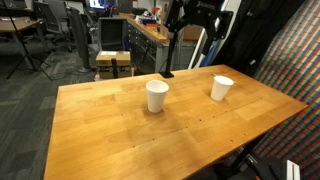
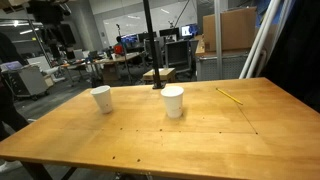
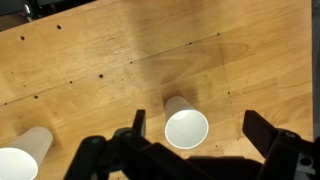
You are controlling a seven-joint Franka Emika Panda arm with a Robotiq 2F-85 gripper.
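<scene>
Two white cups stand upright on the wooden table. One cup [image 1: 157, 95] is near the middle of the tabletop in exterior view 1, the other cup [image 1: 221, 88] farther right. In the wrist view I look down on a cup [image 3: 187, 128] that lies in line with the gap of my gripper. The fingers are spread wide, with a black finger [image 3: 264, 131] on the right, and nothing is gripped. Another cup [image 3: 25, 156] shows at the lower left there. In exterior view 2 the arm is at the upper left, above the tabletop; its fingertips are unclear.
A yellow pencil-like stick [image 2: 230, 96] lies on the table [image 2: 215, 140] in exterior view 2. A thin dark post [image 2: 151, 42] rises at the table's edge. Much of the tabletop around the cups is bare.
</scene>
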